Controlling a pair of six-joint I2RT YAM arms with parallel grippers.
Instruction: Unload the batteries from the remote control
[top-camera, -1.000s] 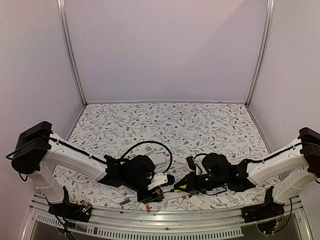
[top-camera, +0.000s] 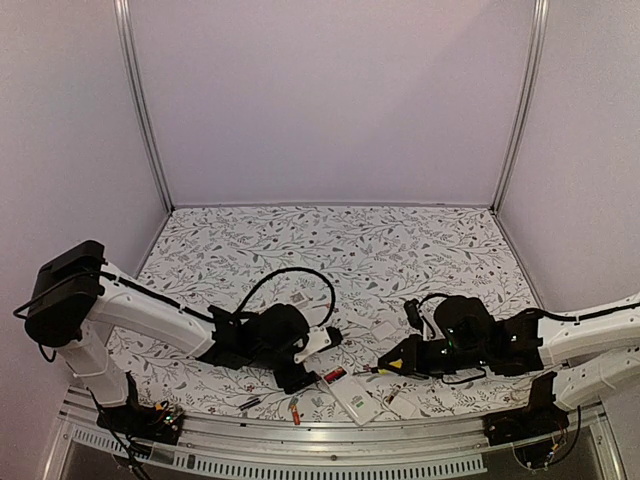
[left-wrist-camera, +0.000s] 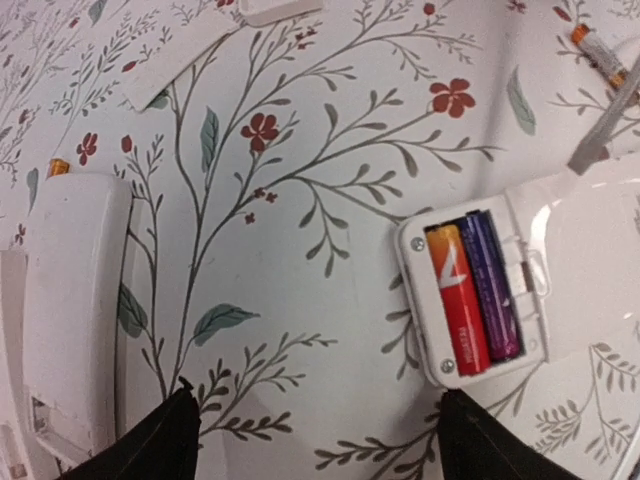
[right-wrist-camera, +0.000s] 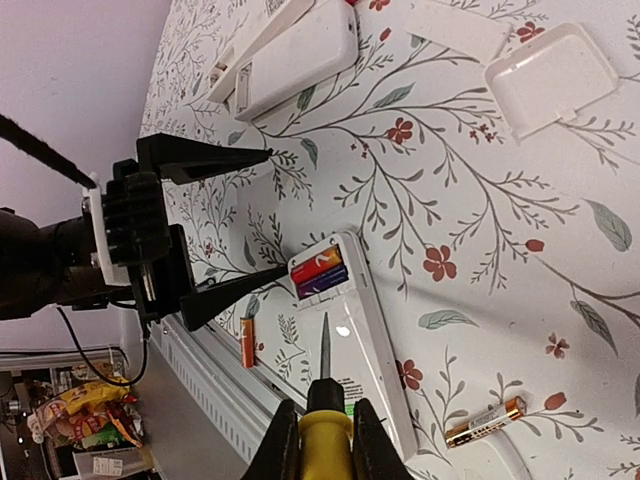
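The white remote control (top-camera: 352, 401) lies near the table's front edge, its compartment holding a red battery (left-wrist-camera: 457, 300) and a purple battery (left-wrist-camera: 492, 282). My left gripper is open just beside the compartment's end, nothing between its fingers. My right gripper is shut on a yellow-handled tool (right-wrist-camera: 326, 440), whose thin metal tip points toward the compartment, over the remote's body.
Other white remotes and casings (right-wrist-camera: 295, 75) and a pale cover (right-wrist-camera: 550, 75) lie farther back. Loose batteries lie on either side, one orange (right-wrist-camera: 247, 342), another (right-wrist-camera: 485, 420) by the right. The front rail borders the table.
My right gripper has moved right with the tool, away from the compartment. My left gripper has moved toward the back and slightly left, uncovering more of the remote.
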